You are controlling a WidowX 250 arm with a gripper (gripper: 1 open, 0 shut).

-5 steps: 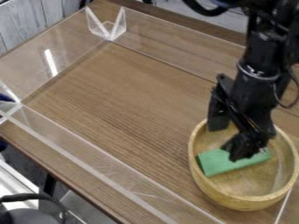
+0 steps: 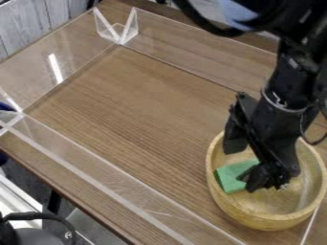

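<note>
My black gripper (image 2: 255,144) hangs open, pointing down inside a round tan bowl (image 2: 301,201) at the lower right. A green block (image 2: 230,176) lies in the bowl, partly hidden behind the gripper's fingers, which are at its right part. Whether they touch it I cannot tell.
The wooden table (image 2: 128,124) is mostly clear to the left of the bowl, with transparent strips along its edges. A clear plastic piece (image 2: 118,29) stands at the back left. Black equipment (image 2: 32,230) sits at the bottom left, off the table.
The gripper has shifted and lowered over the bowl, now covering more of the green block.
</note>
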